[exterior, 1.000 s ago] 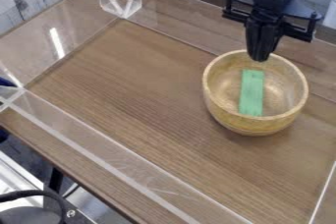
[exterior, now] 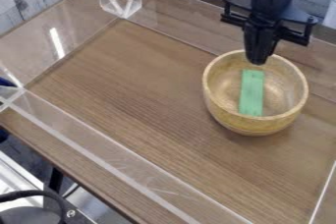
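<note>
A round tan bowl (exterior: 282, 107) stands on the wooden table at the right, with a flat green rectangular piece (exterior: 251, 92) lying inside it. My dark gripper (exterior: 256, 55) hangs just over the bowl's back rim, tips pointing down, and appears shut, with nothing visible between its fingers. Whether the tips touch the rim is unclear.
The wooden table (exterior: 118, 90) is clear to the left and front of the bowl. Clear plastic edging runs along the left and back edges. A black object (exterior: 27, 208) with cables sits at the bottom left corner, off the work surface.
The gripper has shifted very slightly over the bowl's back rim. The bowl and green piece look unmoved.
</note>
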